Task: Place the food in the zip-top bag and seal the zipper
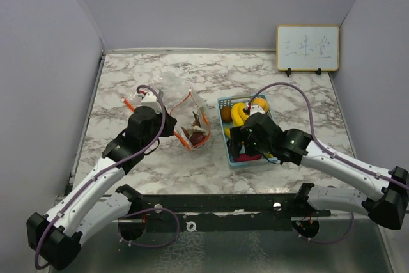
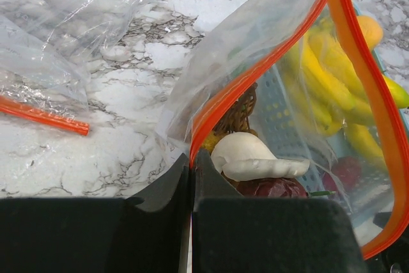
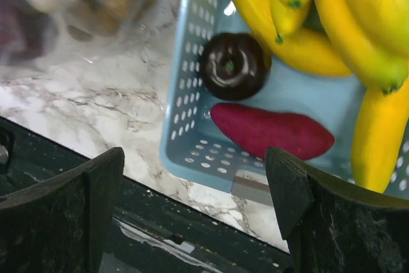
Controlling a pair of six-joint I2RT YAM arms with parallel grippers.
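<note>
A clear zip bag with orange zipper (image 2: 243, 78) stands open, holding a white mushroom-like item (image 2: 243, 151) and a dark red item (image 2: 268, 190). My left gripper is shut on the bag's zipper edge. My right gripper is open over the near end of a blue basket (image 3: 169, 148), with nothing held. In the basket lie a dark round vegetable (image 3: 233, 65), a red sweet potato (image 3: 271, 129) and several yellow bananas (image 3: 361, 49).
More clear bags with an orange zipper (image 2: 45, 112) lie at the left on the marble table (image 1: 128, 68). A whiteboard (image 1: 307, 46) stands at the back right.
</note>
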